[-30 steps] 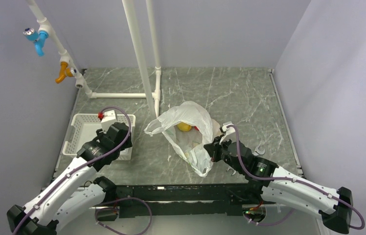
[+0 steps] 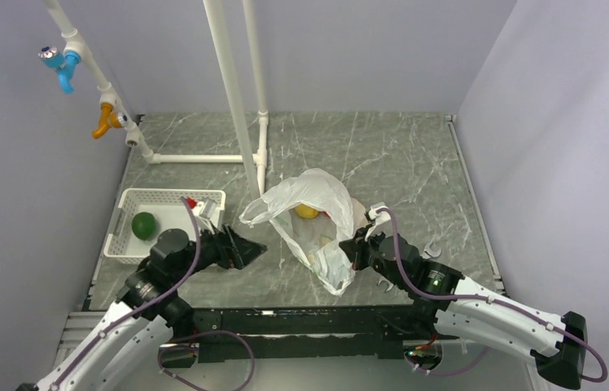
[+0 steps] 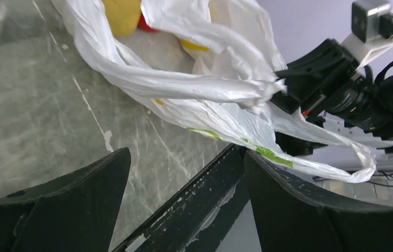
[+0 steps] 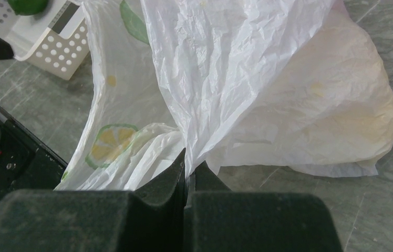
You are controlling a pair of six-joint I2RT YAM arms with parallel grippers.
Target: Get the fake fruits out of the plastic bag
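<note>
The crumpled white plastic bag (image 2: 326, 195) lies mid-table, its mouth open, showing a yellow fruit (image 2: 306, 211) and some red (image 3: 147, 23). My right gripper is shut on the bag's thin, gathered film at its near right side. My left gripper stands open, empty, left of the bag with its fingers pointing toward it. A green fruit (image 2: 143, 226) lies in the white basket (image 2: 126, 244) at the left.
White pipes (image 2: 203, 158) run along the back left, one rising just behind the bag. The back right of the table is clear; wrenches (image 2: 432, 250) lie beside my right arm.
My left arm has swung right from over the basket toward the bag, uncovering the green fruit in the basket. The right arm and bag look unchanged.
</note>
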